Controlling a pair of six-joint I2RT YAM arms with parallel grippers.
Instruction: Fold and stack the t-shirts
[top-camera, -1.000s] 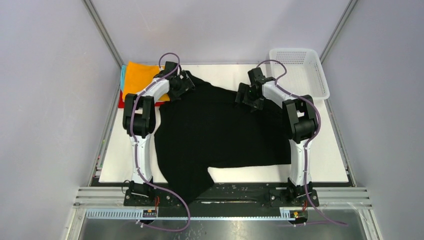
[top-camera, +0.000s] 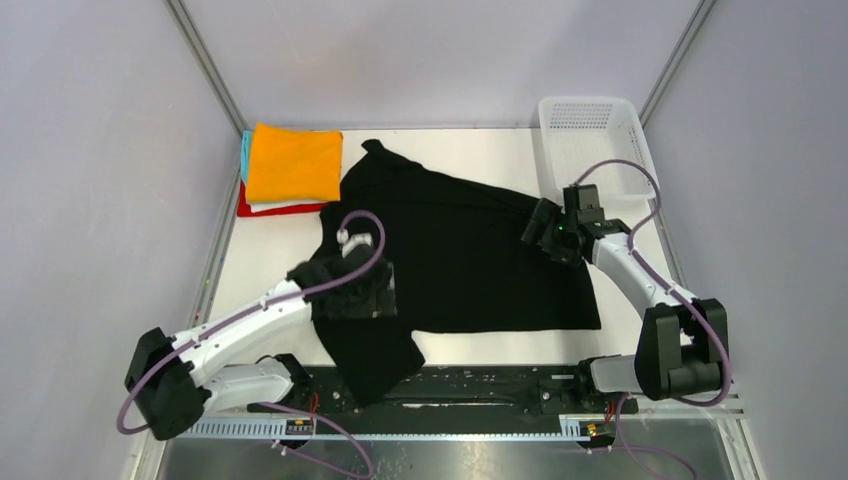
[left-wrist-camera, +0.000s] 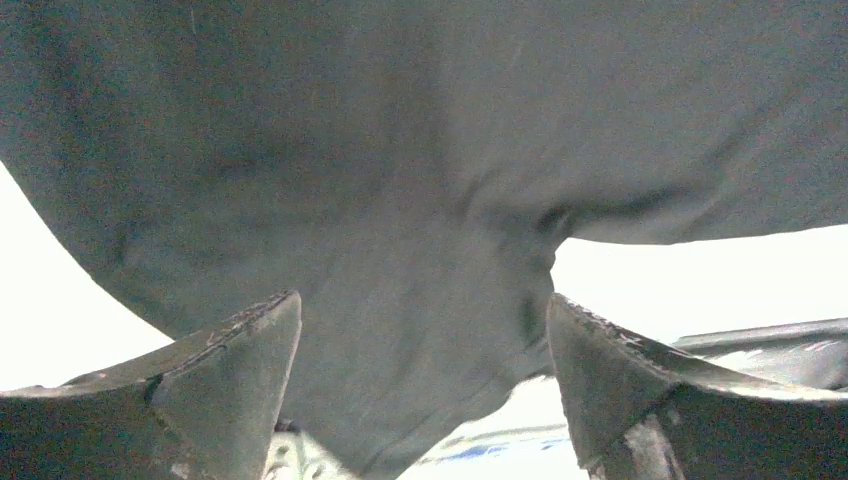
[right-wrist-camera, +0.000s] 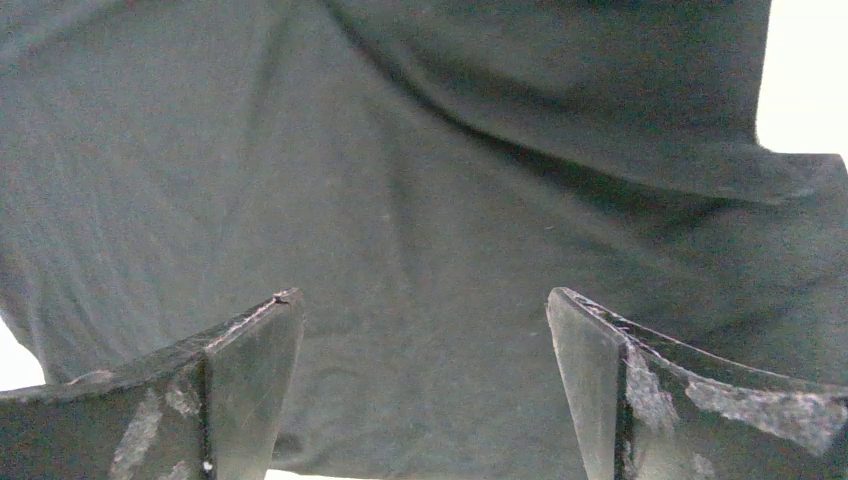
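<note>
A black T-shirt (top-camera: 450, 270) lies spread over the table, one sleeve hanging over the front edge, with a lengthwise crease along its back part. My left gripper (top-camera: 360, 290), blurred in the top view, is over the shirt's front-left part; in its wrist view it is open with only cloth below. My right gripper (top-camera: 550, 240) is open above the shirt's right end, cloth showing between and beneath its fingers. A stack of folded shirts (top-camera: 292, 165), orange on top with white, red and light blue beneath, lies at the back left.
A white plastic basket (top-camera: 590, 140) stands at the back right. Bare white table (top-camera: 250, 260) shows on the left, at the back middle and along the front. Walls enclose the sides and back.
My left gripper has moved from the back left toward the front. My right gripper has moved right and toward the front. The shirt looks nearly the same.
</note>
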